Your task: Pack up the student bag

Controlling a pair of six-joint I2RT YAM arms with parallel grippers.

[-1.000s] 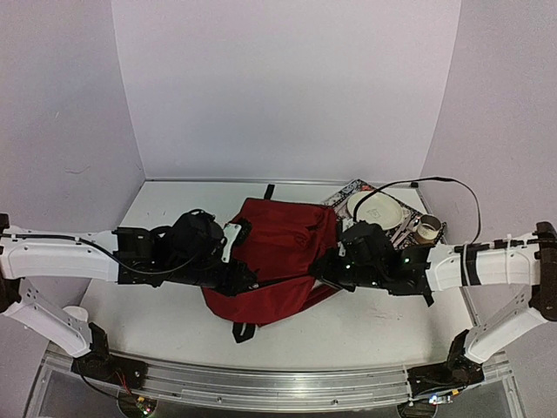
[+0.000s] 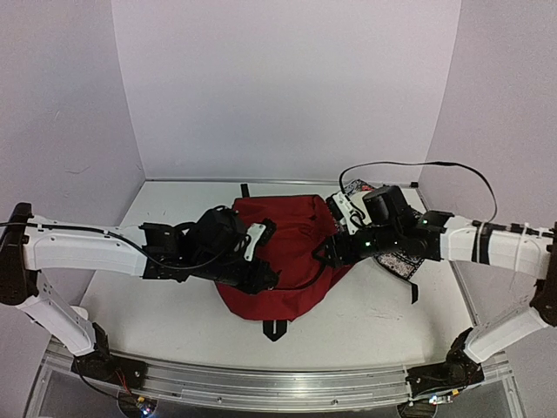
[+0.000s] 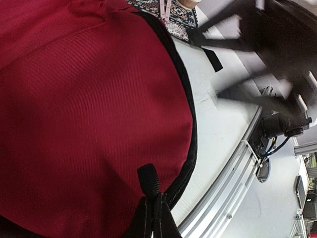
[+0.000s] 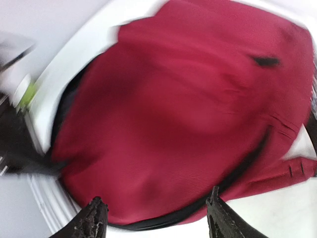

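The red bag (image 2: 261,300) lies on the table, its black-edged zipper (image 2: 300,284) stretching between my two grippers. At its front edge, my left gripper (image 2: 273,282) sits over the cloth. In the left wrist view, that gripper is shut on a short black tab (image 3: 148,177) standing up between its fingertips. My right gripper (image 2: 320,258) is at the bag's right side. Its fingers (image 4: 92,218) stand wide apart in the right wrist view, with the black zipper edge (image 4: 198,203) passing across beyond the gap and nothing gripped.
A patterned mat (image 2: 400,264) lies to the right, partly under my right arm. A round container (image 3: 189,3) is at the top of the left wrist view. Black straps (image 2: 275,329) stick out from the bag's front and back. The table's left side is clear.
My right gripper has moved slightly right and toward the back.
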